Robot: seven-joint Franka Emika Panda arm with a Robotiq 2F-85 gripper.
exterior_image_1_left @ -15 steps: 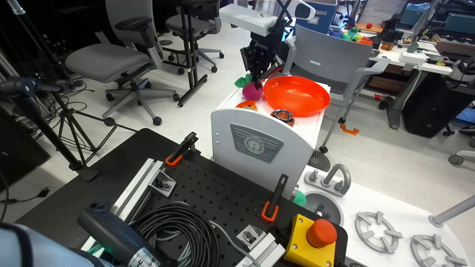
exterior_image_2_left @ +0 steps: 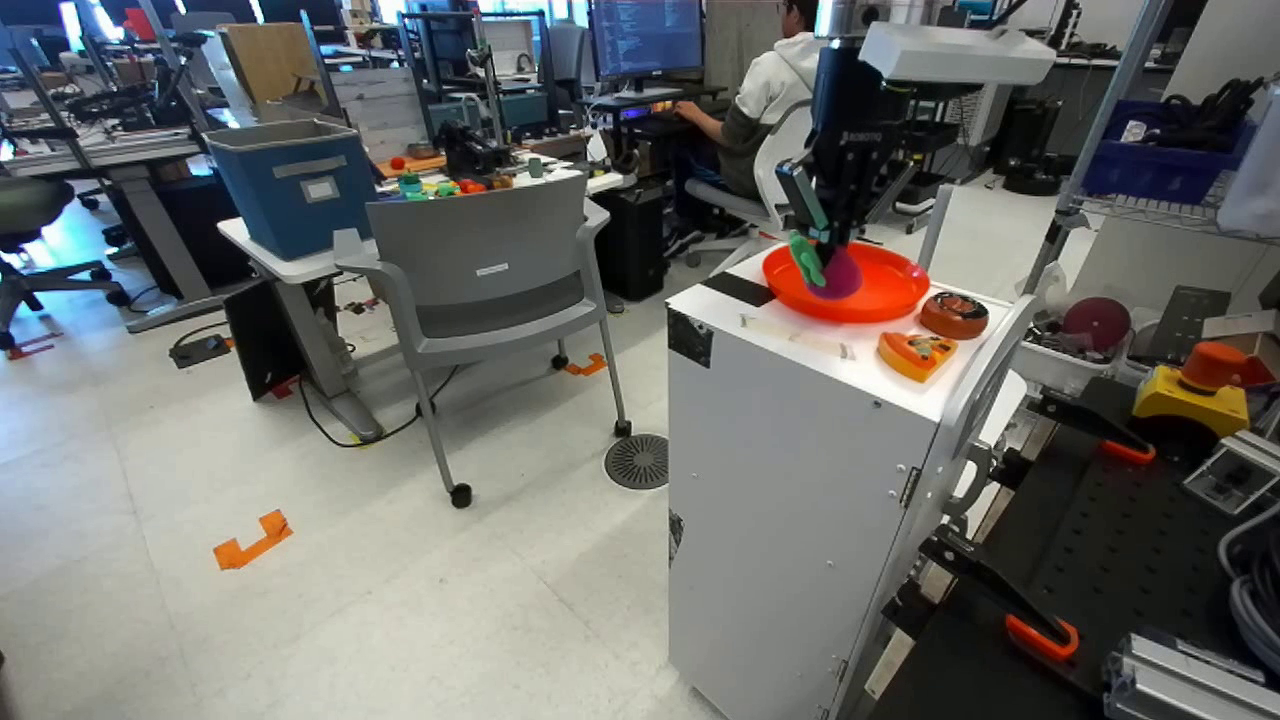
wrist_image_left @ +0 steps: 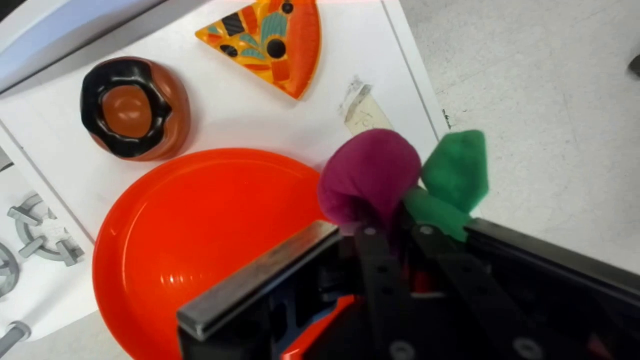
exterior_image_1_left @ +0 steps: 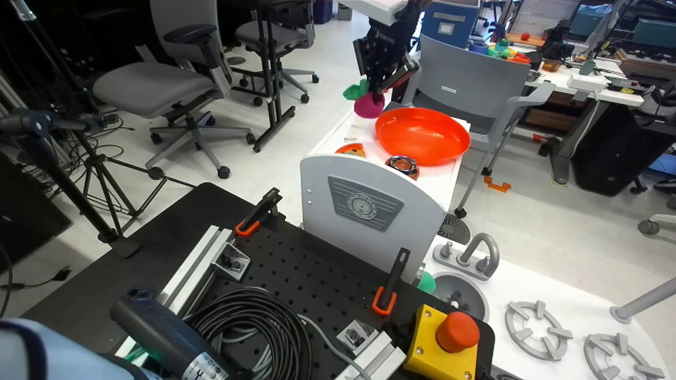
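A plush beet with a magenta body (wrist_image_left: 372, 168) and green leaves (wrist_image_left: 459, 171) is clamped in my gripper, which is shut on it. In exterior view 1 the beet (exterior_image_1_left: 368, 106) hangs above the white counter, at the left of the round orange-red plate (exterior_image_1_left: 423, 136). Exterior view 2 shows the gripper (exterior_image_2_left: 825, 254) with the beet in front of the plate (exterior_image_2_left: 882, 283). From the wrist camera, the plate (wrist_image_left: 198, 228) lies below and left of the beet, partly covered by the gripper's body. Nothing rests on the visible part of the plate.
A toy donut (wrist_image_left: 135, 108) with dark icing and a toy pizza slice (wrist_image_left: 273, 42) sit on the counter beside the plate. The grey upright panel (exterior_image_1_left: 374, 196) borders the counter. A grey chair (exterior_image_1_left: 469, 88) stands close behind.
With the beet held in it, my gripper has risen off the counter area and shifted slightly right in exterior view 1. The plate, donut and pizza slice have stayed put.
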